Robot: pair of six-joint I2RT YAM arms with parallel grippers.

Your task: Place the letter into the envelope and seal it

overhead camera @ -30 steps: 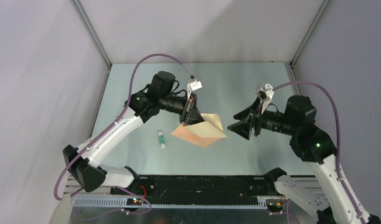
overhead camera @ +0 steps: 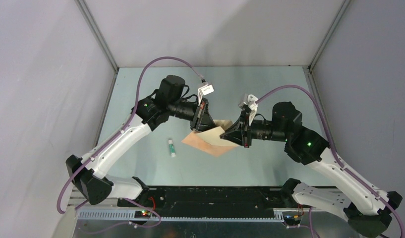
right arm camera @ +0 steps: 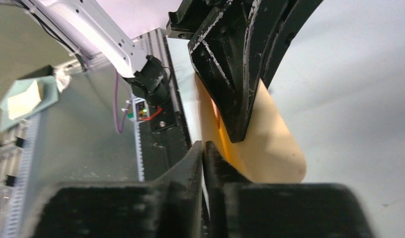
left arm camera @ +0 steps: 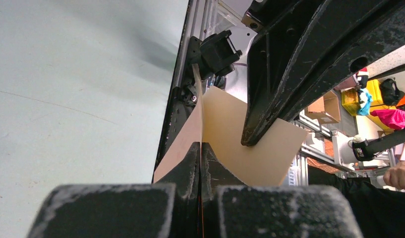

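A cream and peach envelope (overhead camera: 217,138) is held up over the table between both arms. My left gripper is shut on its edge, with the thin paper running between the fingertips. From the right, my right gripper has its fingertips almost together at the opposite edge of the envelope (right arm camera: 277,146), which passes between them. The right wrist view shows the paper standing partly apart, with an orange inner side. A separate letter cannot be made out.
A green and white glue stick (overhead camera: 171,148) lies on the table left of the envelope. The rest of the pale table (overhead camera: 155,94) is clear. Both grippers are close together, with little room between them.
My right gripper has moved left from clear of the envelope to its right edge, and its wide-spread fingers have nearly closed there. The left arm has hardly moved.
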